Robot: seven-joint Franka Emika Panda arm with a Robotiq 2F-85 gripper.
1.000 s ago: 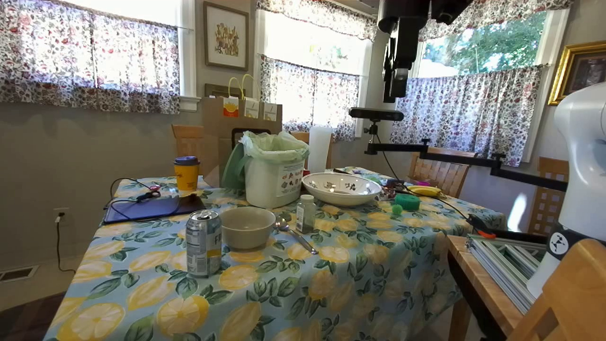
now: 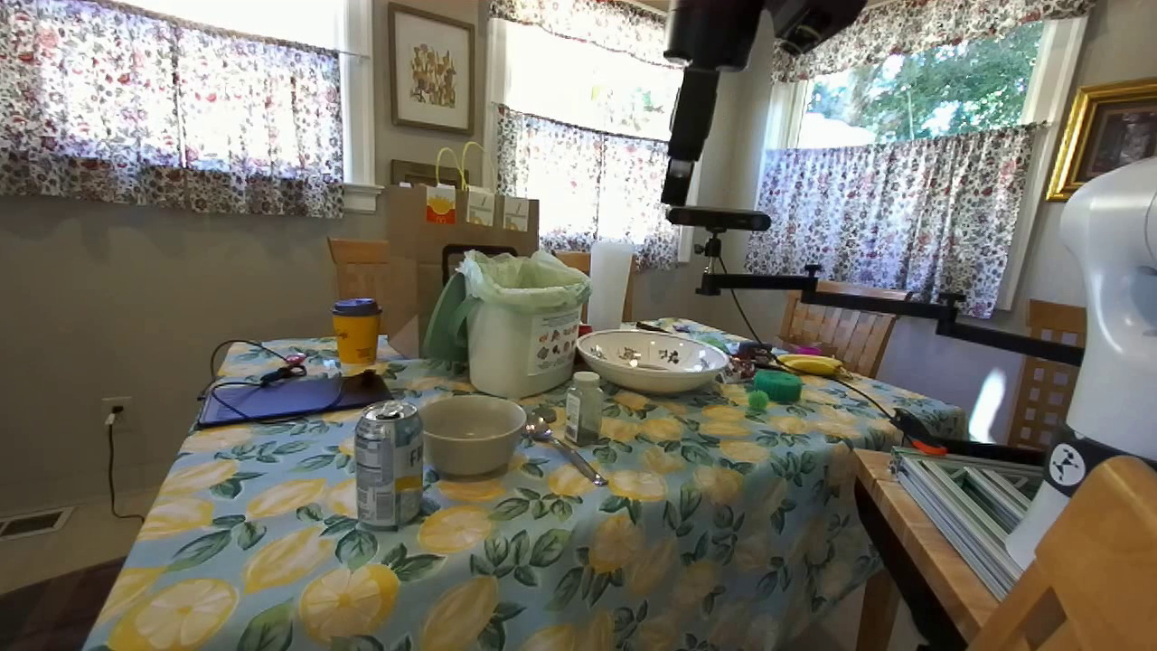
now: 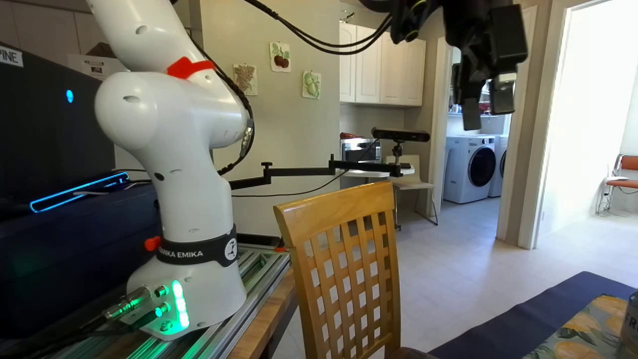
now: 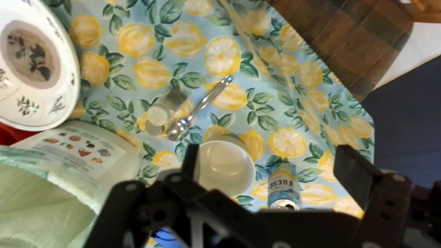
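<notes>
My gripper is open and empty, high above the table; its fingers (image 2: 679, 181) hang down at the top of exterior view 1. Under it in the wrist view are a small pale bowl (image 4: 226, 167) and a Fresca can (image 4: 284, 186), which stands beside the bowl. A metal spoon (image 4: 205, 101) lies on the cloth near a shaker jar (image 4: 159, 114) with a perforated lid. Dark gripper parts cover the lower part of the wrist view.
A white bin (image 2: 521, 353) with a green liner stands behind the small bowl, a wide patterned bowl (image 2: 653, 374) to its right. Farther out are a yellow cup (image 2: 355, 337), a laptop (image 2: 284, 400) and bananas (image 2: 811, 364). The front tablecloth (image 2: 477, 586) is clear.
In exterior view 1 my gripper has moved left, from the right window toward the middle window, still high. The objects on the table have not moved.
</notes>
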